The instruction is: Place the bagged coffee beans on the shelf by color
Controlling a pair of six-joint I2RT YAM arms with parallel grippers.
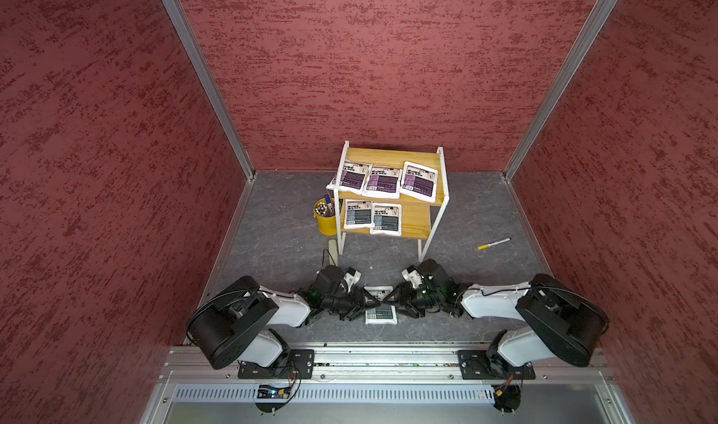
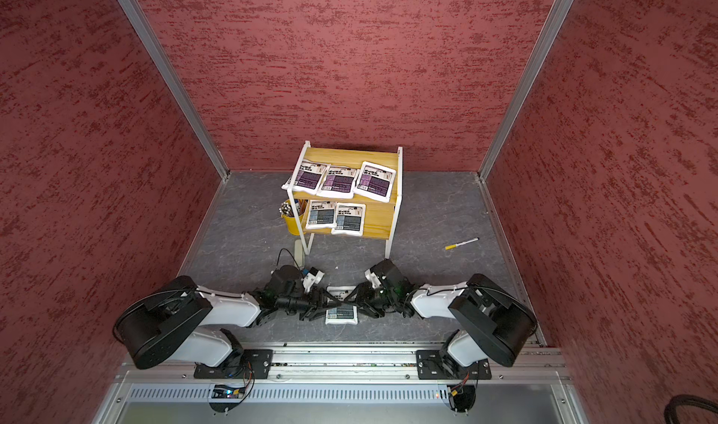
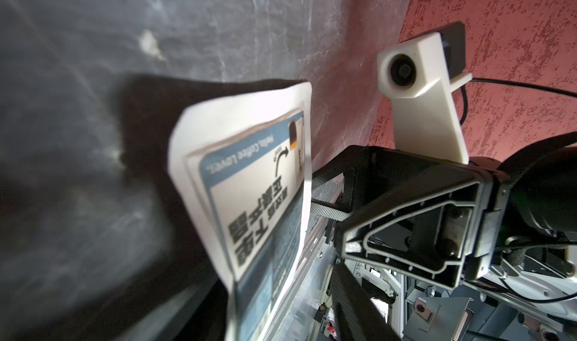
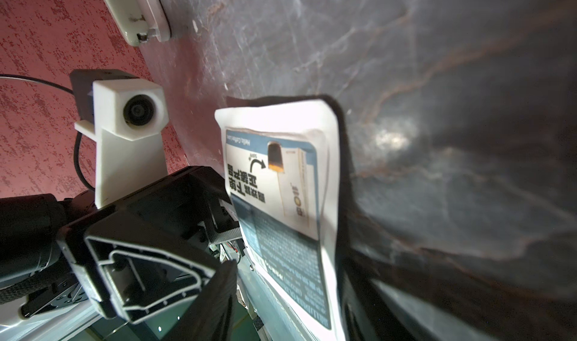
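A blue-grey labelled coffee bag (image 1: 380, 312) (image 2: 341, 313) (image 3: 252, 160) (image 4: 282, 232) lies flat on the floor at the front centre, between my grippers. My left gripper (image 1: 360, 304) is at its left side, part open, with fingers beside the bag's edge. My right gripper (image 1: 402, 301) stands open at the other side, close to the bag. On the white-framed shelf, purple-labelled bags (image 1: 383, 181) fill the upper board and two blue-grey-labelled bags (image 1: 386, 218) lie on the lower board, which has bare wood at its right.
A yellow bucket of pens (image 1: 326, 222) stands left of the shelf, with a pale object (image 1: 333, 252) in front of it. A yellow-and-white marker (image 1: 493, 243) lies at the right. The floor right of the shelf is mostly clear.
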